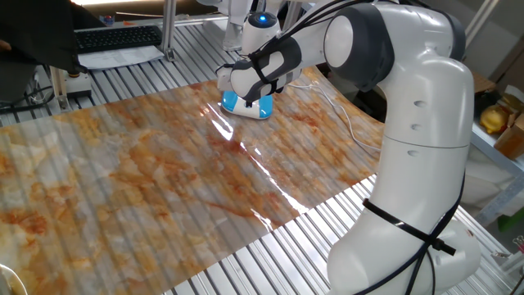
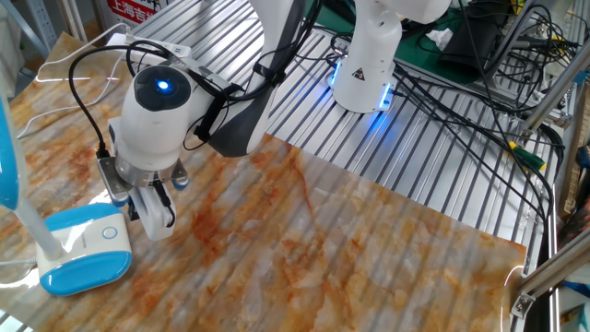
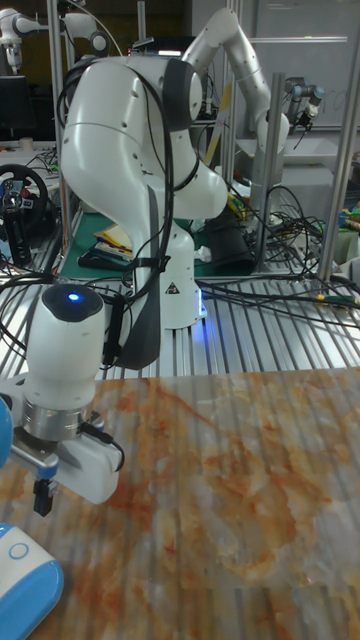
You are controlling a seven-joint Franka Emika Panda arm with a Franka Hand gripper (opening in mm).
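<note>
A blue-and-white desk lamp stands on the marbled sheet, its base (image 2: 103, 238) with a round button at the left of exterior view 2. Its pale stem rises from the base, and the blue lamp head (image 2: 7, 161) is cut by the frame edge. My gripper (image 3: 43, 499) points down just beside the lamp, on the arm's side of it. Only a small dark fingertip shows below the white hand, so how far the fingers are apart is hidden. In exterior view 1 the wrist covers the gripper and part of the lamp base (image 1: 247, 106).
The marbled sheet (image 2: 369, 249) is bare across its middle and far side. A white cable (image 1: 348, 123) runs along its edge near the lamp. Ridged metal table (image 3: 277, 331) surrounds it. A keyboard (image 1: 119, 38) lies beyond, and loose black cables (image 2: 489, 138) clutter the back.
</note>
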